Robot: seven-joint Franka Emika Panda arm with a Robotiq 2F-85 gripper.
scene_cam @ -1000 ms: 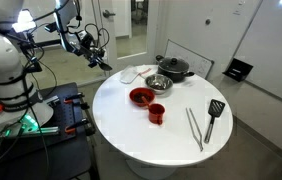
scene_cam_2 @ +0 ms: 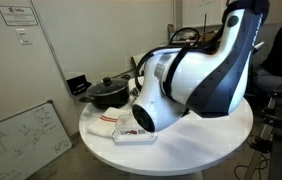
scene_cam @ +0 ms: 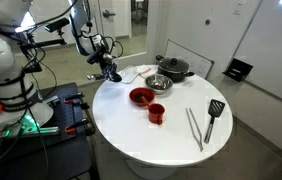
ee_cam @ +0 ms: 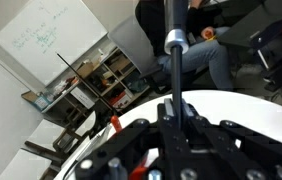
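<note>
In exterior view 1 my gripper [scene_cam: 114,75] is at the far left edge of the round white table, small and dark. In the wrist view a slim dark shaft [ee_cam: 177,75] with a silver collar rises from the fingers, and my gripper is shut on it. What the shaft belongs to is not clear. The arm's large white and black links [scene_cam_2: 186,80] fill the middle of exterior view 2, and no fingertips can be made out there.
The table [scene_cam: 131,135] carries a black lidded pot [scene_cam: 173,67], a silver bowl [scene_cam: 158,83], a red bowl [scene_cam: 141,97], a red cup [scene_cam: 156,115], tongs [scene_cam: 195,130], a black spatula [scene_cam: 215,114] and a white tray [scene_cam_2: 134,136]. Its near left part is clear.
Over the last second my arm has swung rightward and slightly down in exterior view 1, bringing the gripper closer to the table's edge. Things on the table have stayed put.
</note>
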